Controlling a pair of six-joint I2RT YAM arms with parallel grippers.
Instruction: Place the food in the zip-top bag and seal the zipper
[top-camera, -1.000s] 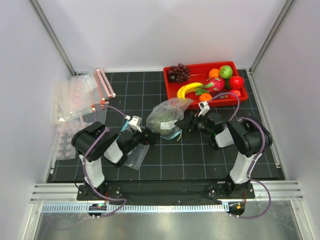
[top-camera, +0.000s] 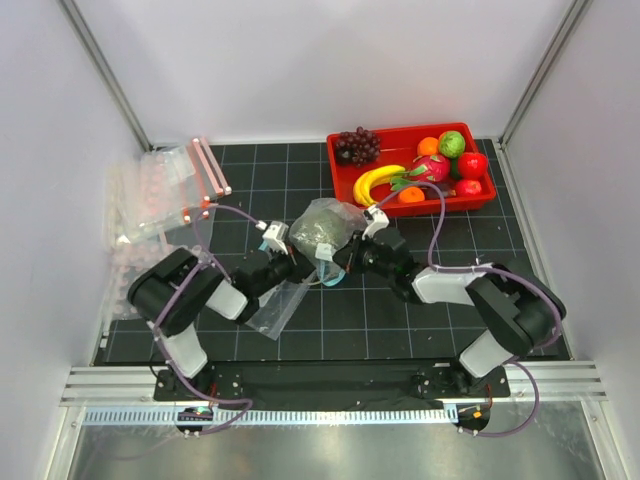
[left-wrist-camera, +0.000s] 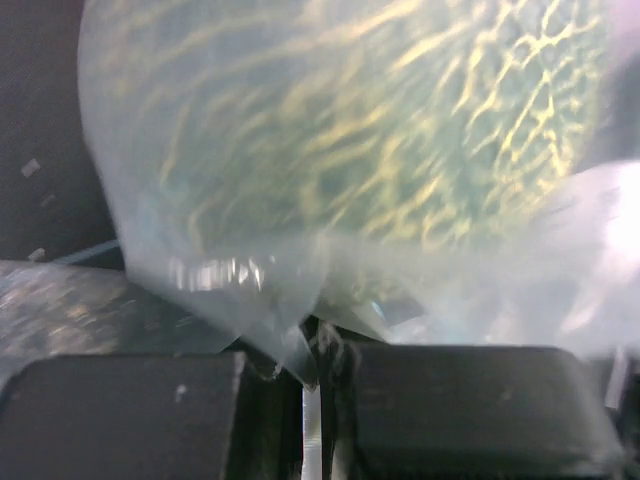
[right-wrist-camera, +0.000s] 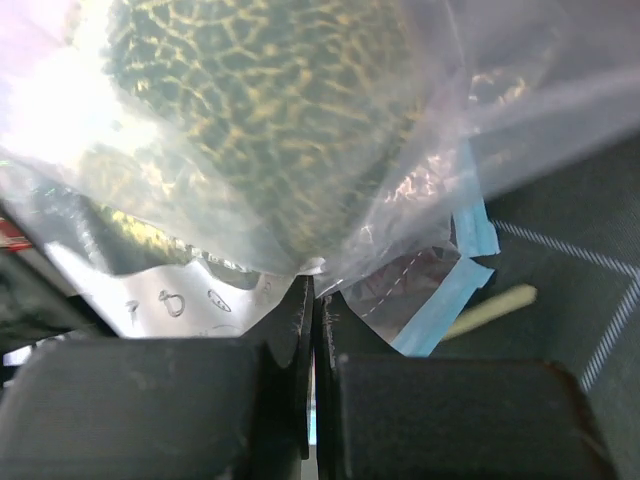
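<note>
A clear zip bag (top-camera: 326, 213) holds a netted green melon (left-wrist-camera: 340, 130) near the middle of the table. My left gripper (top-camera: 308, 268) is shut on the bag's film at its left side; the film narrows to a pleat between the fingertips in the left wrist view. From the other side, my right gripper is shut on bunched film just below the melon. The bag's blue zip strip (right-wrist-camera: 445, 305) shows beside the right fingers, folded and apart. A thin pale yellow piece (right-wrist-camera: 500, 308) pokes out past the strip.
A red tray (top-camera: 484, 200) at the back right holds bananas (top-camera: 374, 182), dark grapes (top-camera: 358, 147) and other fruit. Flat clear bags (top-camera: 150, 195) lie at the left. A clear bag (top-camera: 280, 310) lies under the left arm. The front right table is bare.
The right arm has swung left, bringing the two grippers closer together and bunching the bag, with the melon, between them.
</note>
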